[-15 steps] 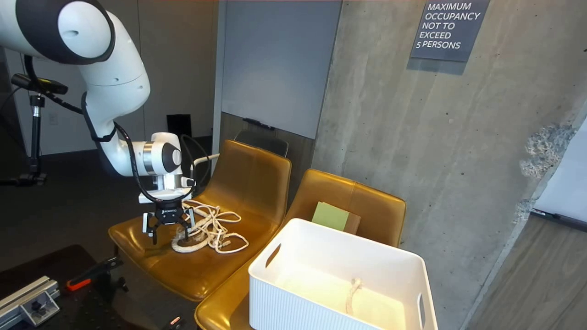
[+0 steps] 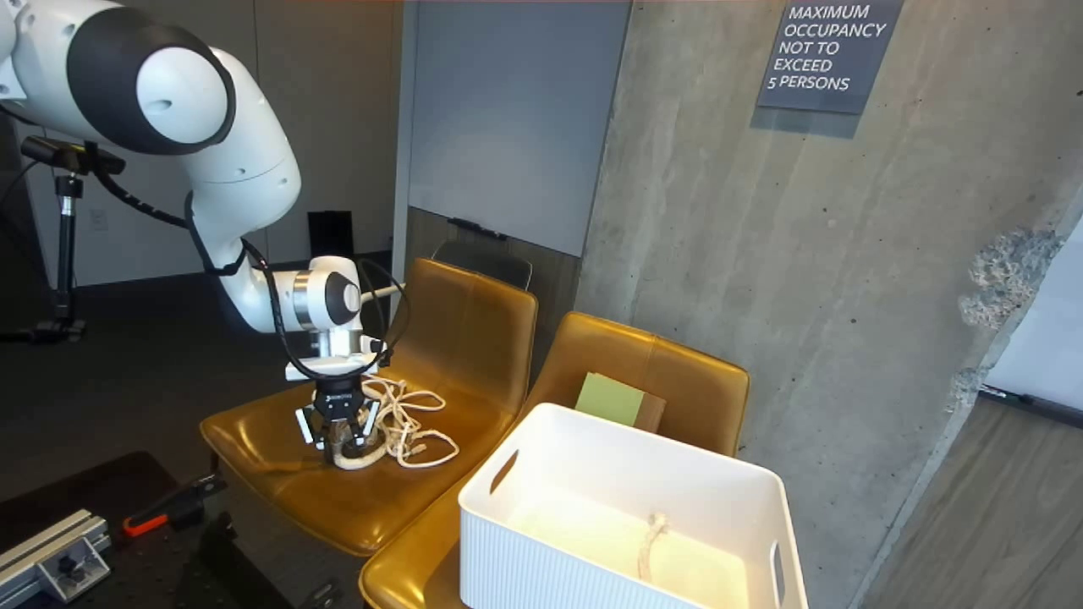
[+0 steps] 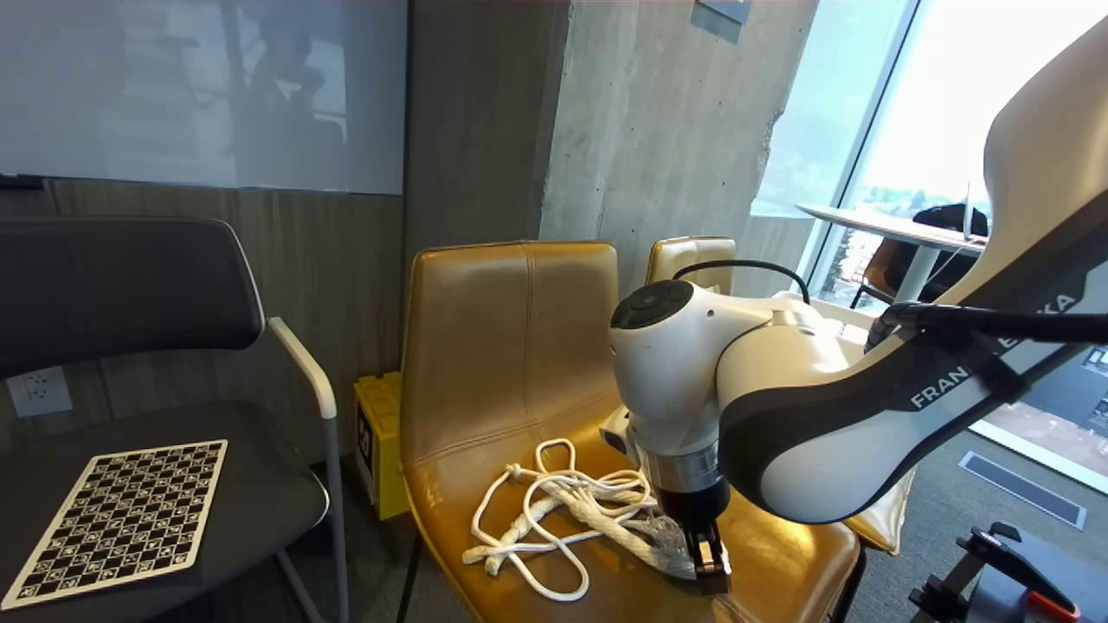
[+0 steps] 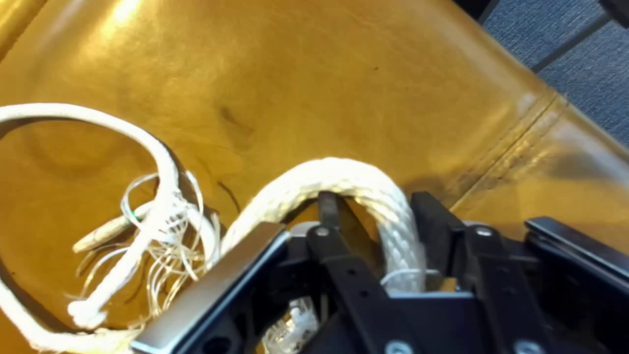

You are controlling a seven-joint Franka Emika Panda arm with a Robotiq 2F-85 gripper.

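A tangled white rope [image 3: 566, 599] lies on the seat of the tan leather chair [image 2: 305, 497]. My gripper [image 2: 340, 450] points down at the rope's front end, low over the seat. In the wrist view the thick braided bend of the rope [image 4: 345, 174] runs between the spread fingers of my gripper. One finger [image 4: 328, 209] stands inside the bend and the other lies just outside it, close against the rope. A gap shows between the inner finger and the strand. The knotted, frayed end lies to the left.
A white bin [image 2: 619, 426] stands on the second tan chair, with a short piece of rope [image 2: 651, 543] inside it. Behind it a green board [image 2: 609, 397] leans on the backrest. A black chair [image 3: 125, 301] holds a checkered board [image 3: 123, 514].
My gripper has moved right and down to the rope. Its fingers stand closer together than before. The front bend of the rope has shifted slightly right.
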